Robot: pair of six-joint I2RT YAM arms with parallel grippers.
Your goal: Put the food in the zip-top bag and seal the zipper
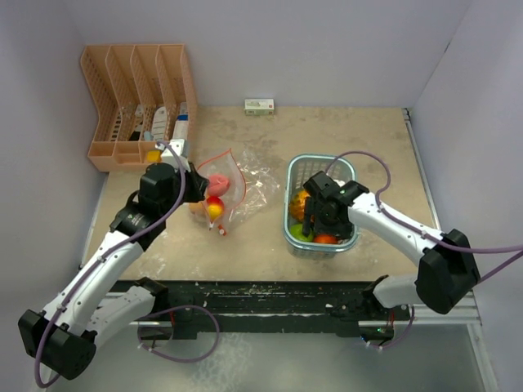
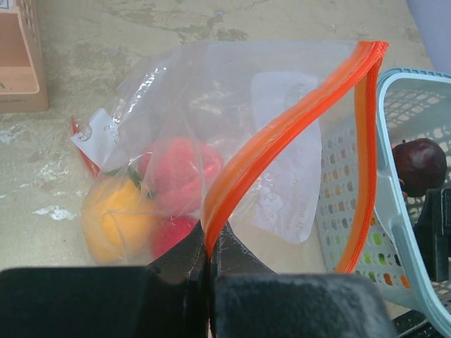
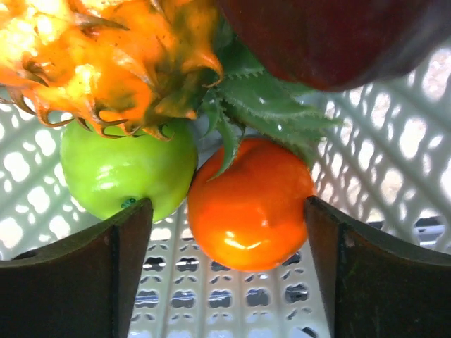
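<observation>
The clear zip top bag [image 2: 211,77] stands with its orange zipper mouth [image 2: 282,144] spread apart; several food pieces lie inside, among them a yellow one [image 2: 116,215] and a pinkish-red one [image 2: 183,172]. My left gripper is shut on the bag's zipper edge. Down inside the basket, my right gripper stands part open, its fingers [image 3: 127,246] on either side of an orange round fruit [image 3: 246,218]. Whether the pads touch it I cannot tell. A green apple [image 3: 127,165] lies just left of that fruit.
The pale plastic basket [image 1: 292,175] also holds a spiky orange fruit [image 3: 106,56] with green leaves and a dark red fruit [image 3: 331,35]. A tan divided organizer [image 1: 122,73] and a small box [image 1: 259,106] stand at the back. Front table is clear.
</observation>
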